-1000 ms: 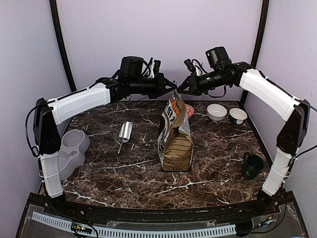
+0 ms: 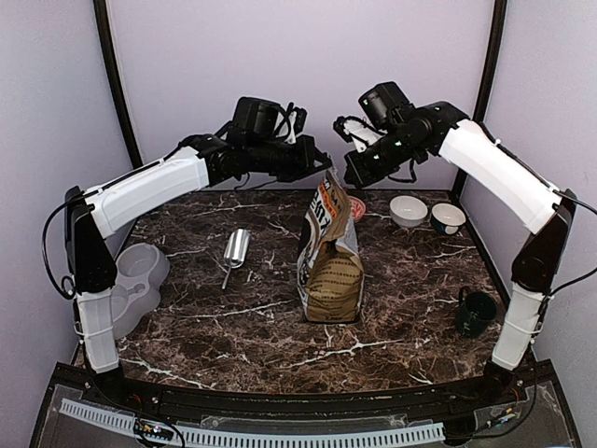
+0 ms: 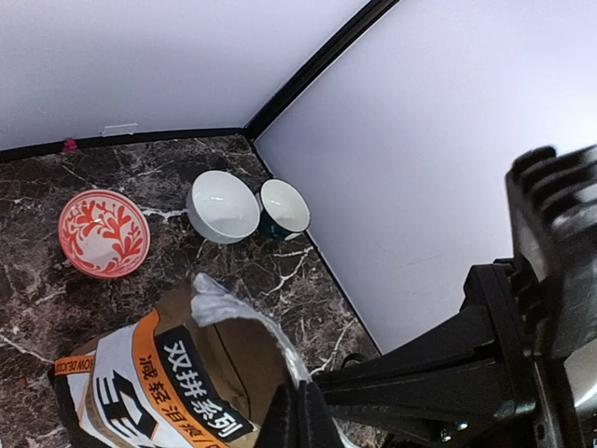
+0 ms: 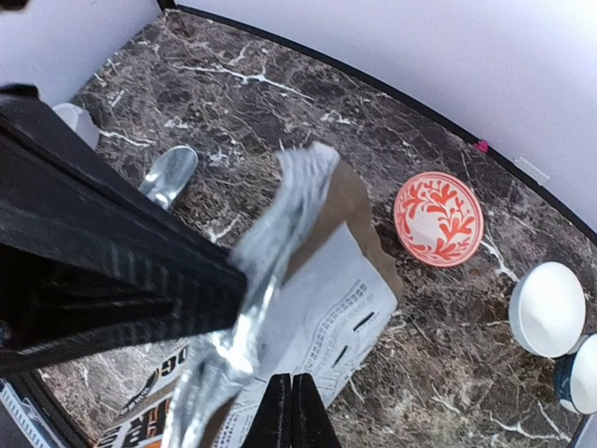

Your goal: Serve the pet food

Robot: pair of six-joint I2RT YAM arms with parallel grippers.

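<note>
The brown and white pet food bag [image 2: 334,280] stands upright mid-table, its top drawn up to a point. My left gripper [image 2: 325,162] is shut on the pale top edge of the bag, which runs into its fingertips [image 3: 303,399] in the left wrist view. Just right of the bag's top is my right gripper [image 2: 348,179]; its fingertips [image 4: 287,397] meet with nothing between them. A metal scoop [image 2: 237,247] lies left of the bag. The grey two-bowl feeder [image 2: 147,264] sits by the left wall. Whether the bag's mouth is open I cannot tell.
Behind the bag is a red-patterned dish [image 3: 104,233]. A white bowl [image 2: 408,211] and a dark-sided bowl [image 2: 448,219] stand at the back right, and a dark mug [image 2: 476,313] at the right edge. The front of the table [image 2: 270,359] is clear.
My right gripper has shifted slightly, from beside the bag's tip to a little right of and below it, and now stands apart. The left arm and the bag have barely moved.
</note>
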